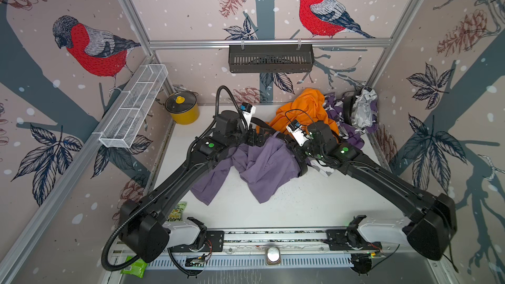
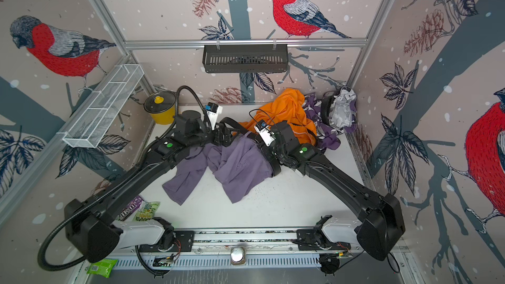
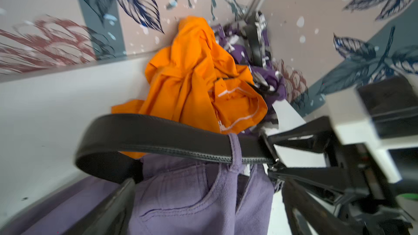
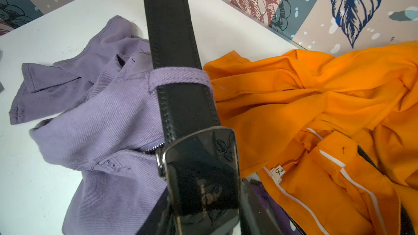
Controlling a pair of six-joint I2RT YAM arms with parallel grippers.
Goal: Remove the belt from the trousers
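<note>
Lilac trousers (image 1: 271, 168) lie crumpled on the white table, a black leather belt (image 4: 180, 100) threaded through a lilac belt loop (image 4: 182, 76). The belt's other end curves up in a free arc in the left wrist view. My right gripper has its fingers at both edges of the dark, shiny buckle (image 4: 202, 174), gripping it between them. Open, with a wide gap, my left gripper stands over the trousers' waist, facing the belt. Nothing shows gripped between its fingers.
Orange clothing (image 1: 307, 107) is heaped behind the trousers, with purple patterned cloth (image 1: 336, 110) and a grey bundle (image 1: 364, 107) at the back right. A yellow pot (image 1: 182, 115) stands at the back left. The table's front is clear but for small snack packets at the left corner.
</note>
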